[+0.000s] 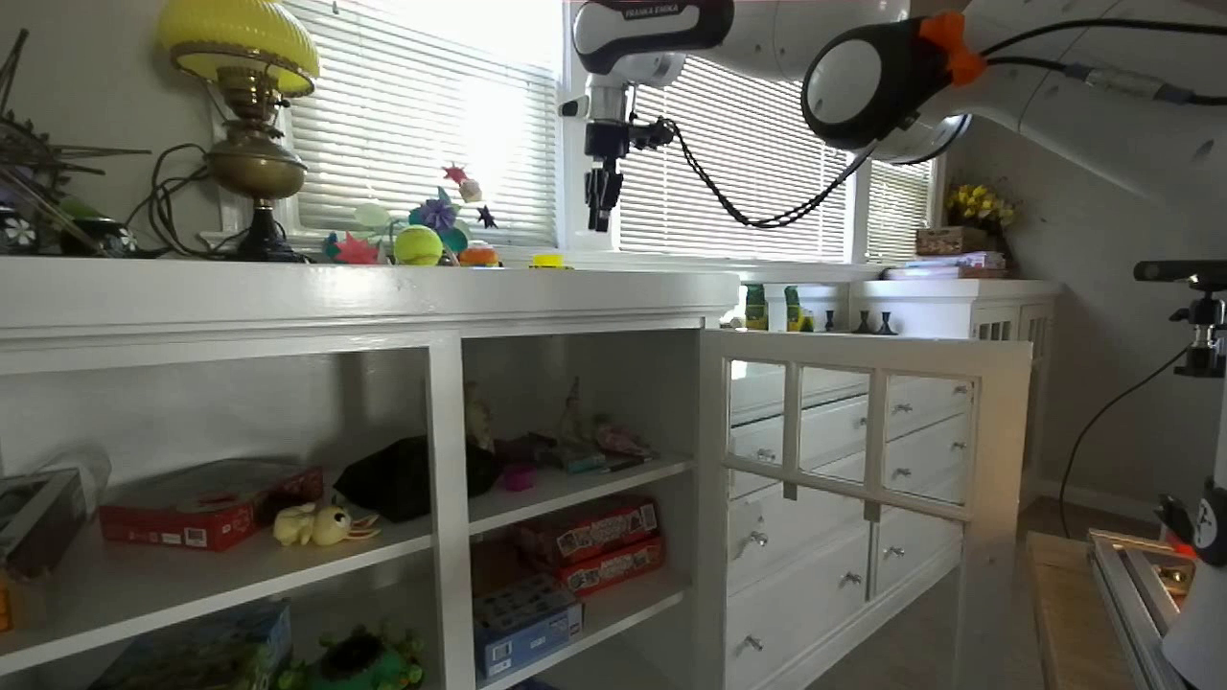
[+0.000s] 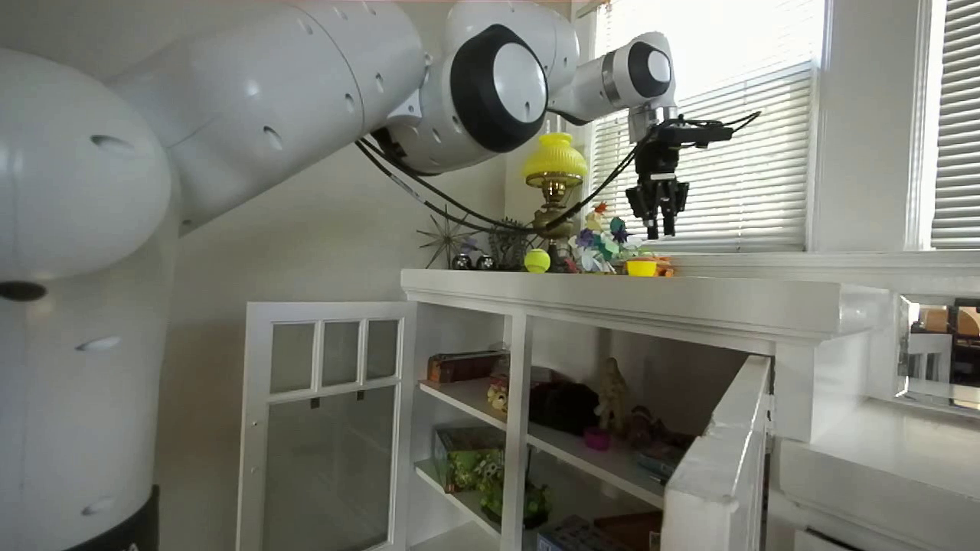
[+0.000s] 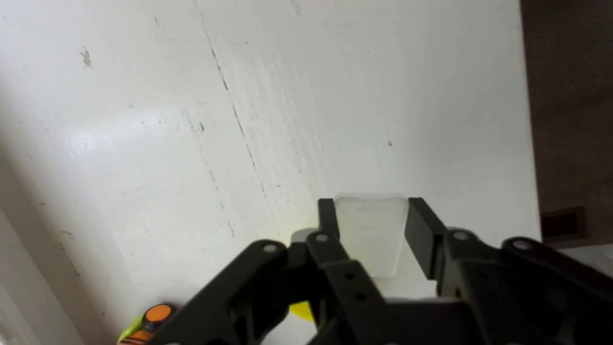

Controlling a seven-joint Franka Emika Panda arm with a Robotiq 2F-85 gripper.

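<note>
My gripper hangs above the white cabinet top, clear of its surface. Between its two fingers in the wrist view sits a pale, translucent, squarish block, and the gripper is shut on it. Exterior view 2 shows the same gripper pointing down, but the block is too small to make out there. Below and to the left of it stands a yellow cup-like piece on the cabinet top. Part of that yellow piece shows behind the fingers in the wrist view.
A tennis ball, paper flowers and a brass lamp occupy the cabinet top's far end. An orange-topped toy lies near the wall. Bare white surface lies beneath the gripper. The glazed cabinet door stands open.
</note>
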